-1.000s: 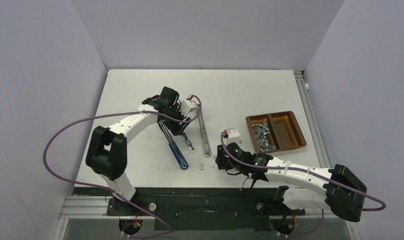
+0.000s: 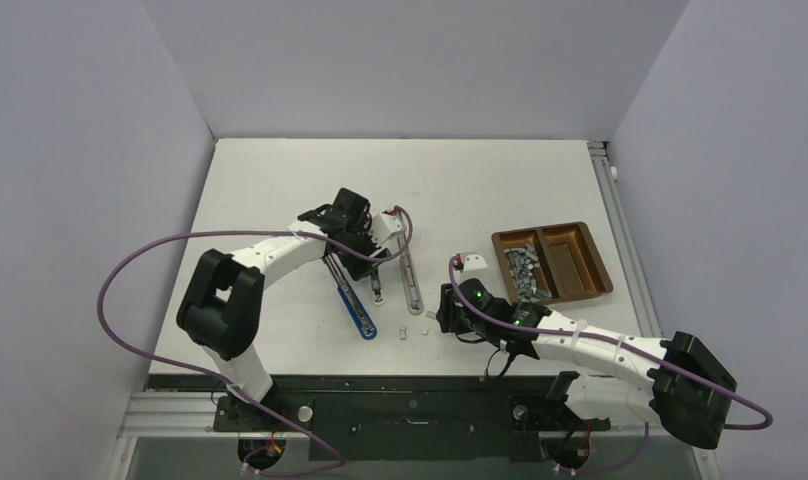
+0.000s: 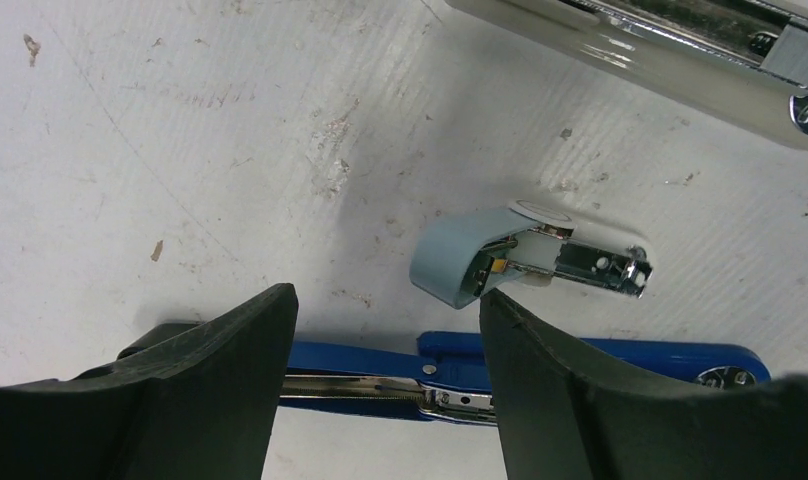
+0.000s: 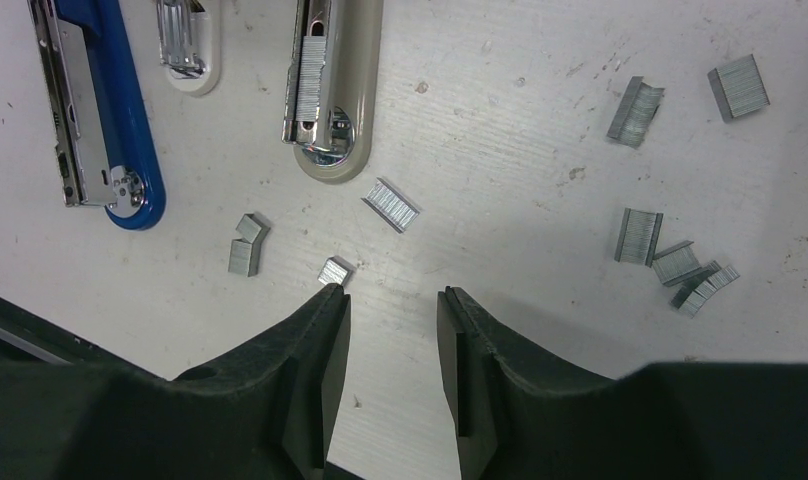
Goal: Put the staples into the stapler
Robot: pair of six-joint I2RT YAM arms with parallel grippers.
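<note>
Three staplers lie opened on the white table: a blue one, a small light-blue and white one and a long grey one, which holds a staple strip in its channel in the right wrist view. My left gripper stands open above the small stapler and the blue one, nothing seen held. My right gripper is open over the table, above loose staple strips [image 4: 390, 205] and small staple blocks [image 4: 244, 255], with nothing between its fingers.
A brown two-compartment tray [image 2: 575, 265] with grey staple pieces stands at the right. More staple strips [image 4: 637, 236] lie to the right in the right wrist view. The back of the table is clear.
My left arm has shifted right and toward the front over the small stapler, which appears turned more upright in the top view. My right arm moved slightly rightward.
</note>
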